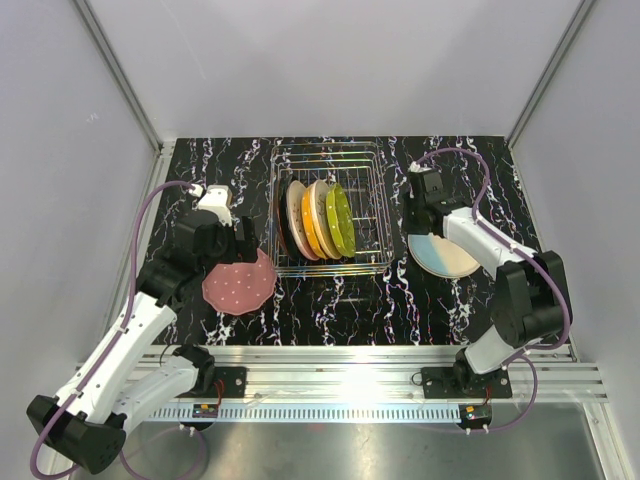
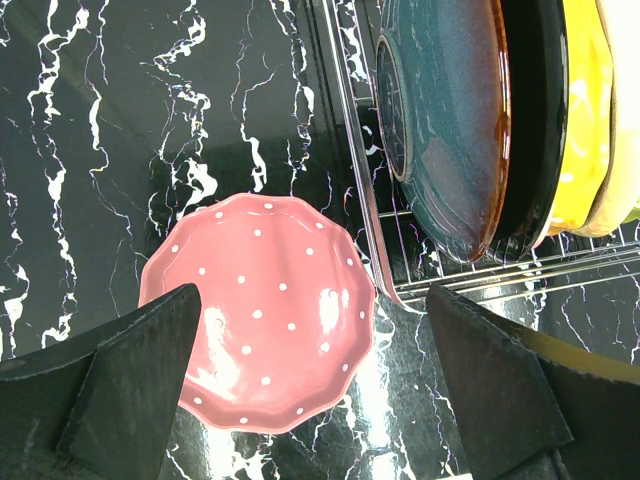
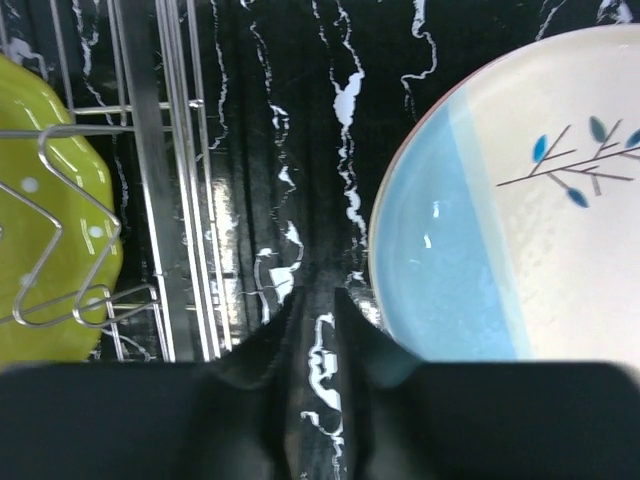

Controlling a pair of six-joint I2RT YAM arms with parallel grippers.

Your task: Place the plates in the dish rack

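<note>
The wire dish rack (image 1: 380,210) holds several upright plates, among them a green one (image 1: 341,220) and a dark blue one (image 2: 445,120). A pink scalloped plate (image 2: 260,310) lies flat left of the rack, below my left gripper, which stands open and empty. A white and light-blue plate (image 3: 520,240) lies flat right of the rack. My right gripper is over the gap between rack and that plate, blurred at the bottom of its wrist view, with nothing seen held.
The black marble worktop (image 1: 340,310) is clear in front of the rack and at the back corners. Pale walls enclose it at the back and sides.
</note>
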